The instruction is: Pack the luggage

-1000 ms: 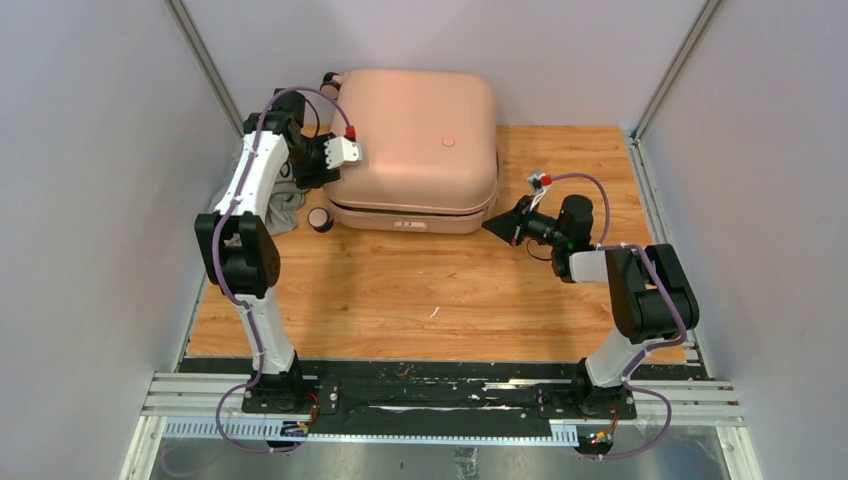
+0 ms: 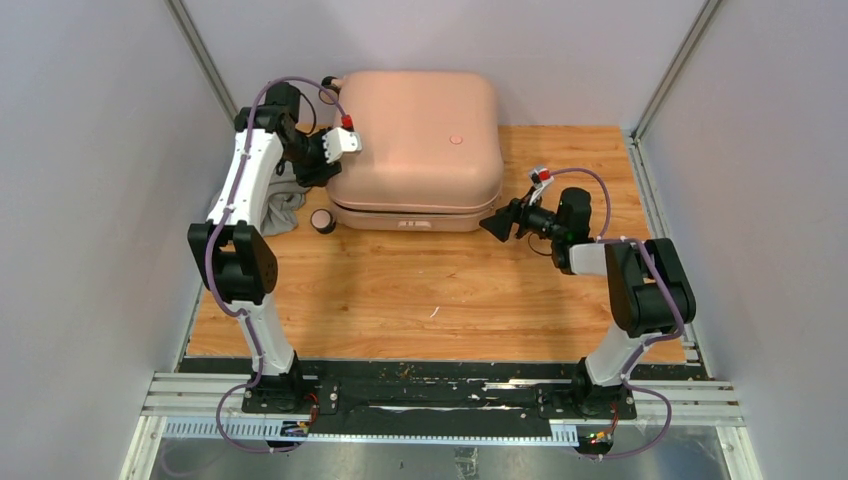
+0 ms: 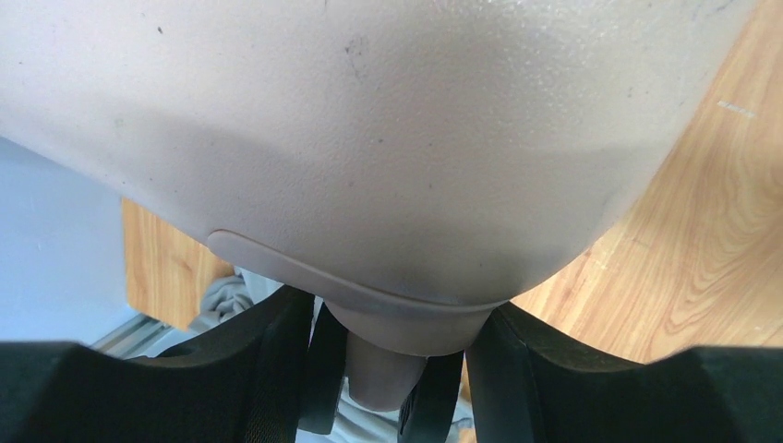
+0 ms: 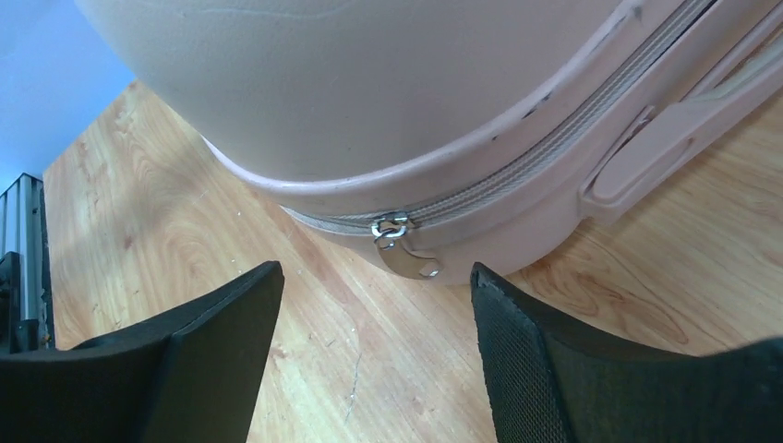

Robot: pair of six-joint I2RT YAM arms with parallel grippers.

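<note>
A closed-lidded pink suitcase [image 2: 415, 140] lies at the back of the wooden table. My left gripper [image 2: 320, 170] is at its left end; in the left wrist view its fingers are part open around or against the shell's rounded lower edge and fitting [image 3: 383, 374], though the grip is unclear. My right gripper [image 2: 495, 222] stands open by the front right corner. In the right wrist view a zipper pull [image 4: 406, 263] hangs between and beyond the open fingertips, with the handle [image 4: 646, 161] to the right.
Grey cloth [image 2: 280, 210] lies left of the suitcase, partly under the left arm. One of the suitcase's small wheels sticks out at the front left corner. The front table area is clear; walls bound back and sides.
The suitcase has shifted slightly right. My left arm has moved a little up and left in the top view; my right gripper has moved a little toward the suitcase.
</note>
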